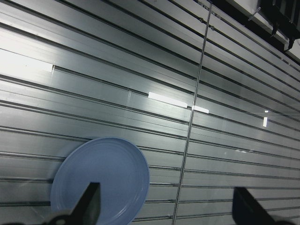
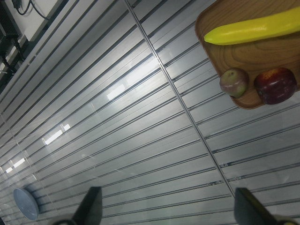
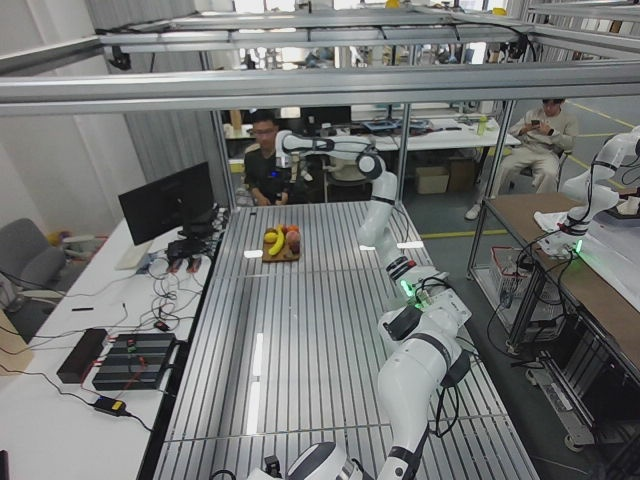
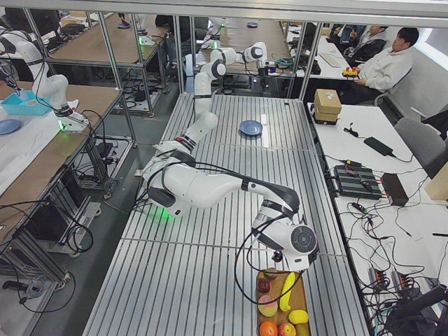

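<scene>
A wooden tray [image 4: 301, 283] holds a banana [image 2: 248, 30], a red apple [image 2: 274, 86], a smaller fruit [image 2: 234, 82], a lemon [image 4: 298, 316] and other fruit. A blue plate [image 1: 101, 180] lies alone at the other end of the slatted table. My left gripper hangs above the table beside the plate, its fingertips dark and wide apart, open and empty. My right gripper is over the table near the tray, fingertips wide apart with nothing between them.
The middle of the slatted table [image 3: 290, 340] is clear. A white side desk with a monitor [image 3: 165, 200], power units [image 3: 135, 360] and cables runs along one edge. A brown worktable stands on the other side. A seated person [image 3: 265, 160] is behind the far end.
</scene>
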